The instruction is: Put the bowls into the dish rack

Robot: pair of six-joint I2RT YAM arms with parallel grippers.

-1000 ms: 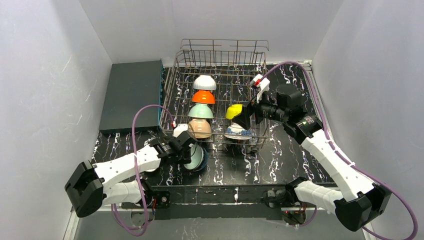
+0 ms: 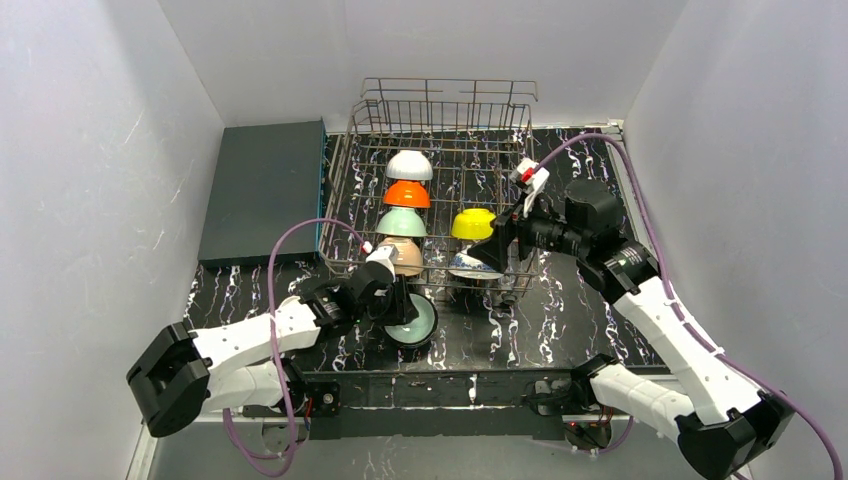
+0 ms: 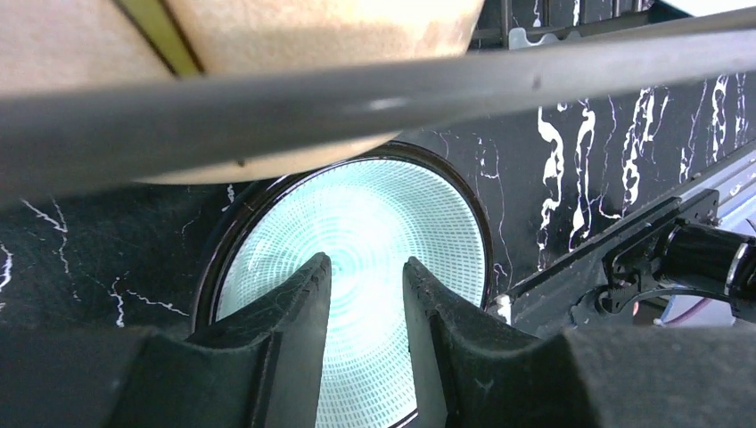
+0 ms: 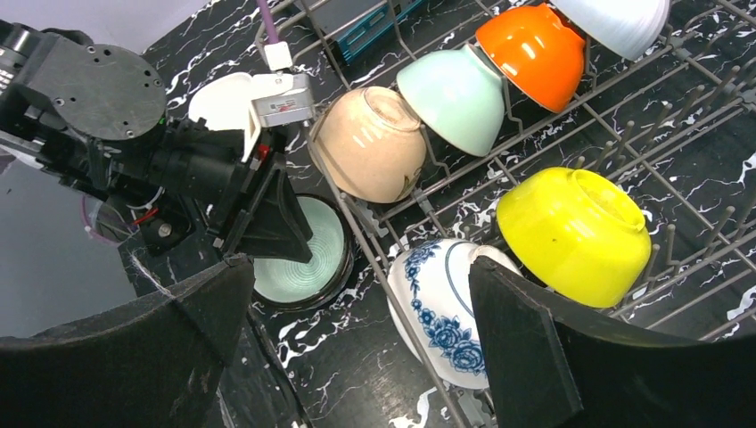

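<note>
The wire dish rack [image 2: 360, 140] holds upturned bowls: white [image 2: 409, 162], orange [image 2: 407, 192], mint [image 2: 403, 222], tan [image 2: 400, 255], yellow [image 2: 472, 222] and blue-floral white [image 4: 446, 312]. A pale green ridged round dish with dark rim [image 3: 374, 223] lies on the counter at the rack's front. My left gripper is part open above it, nothing visible between the fingers. My right gripper stands open over the rack's right side, near the yellow and floral bowls.
A dark grey box [image 2: 255, 190] stands left of the rack. A white item [image 4: 217, 98] is partly hidden behind my left arm. The rack's front bar passes close behind my left gripper. The marble counter [image 2: 570, 320] is clear at front right.
My left gripper has moved right and the green dish, earlier tilted, now lies flat slightly right of where it was. My right gripper has shifted slightly right.
</note>
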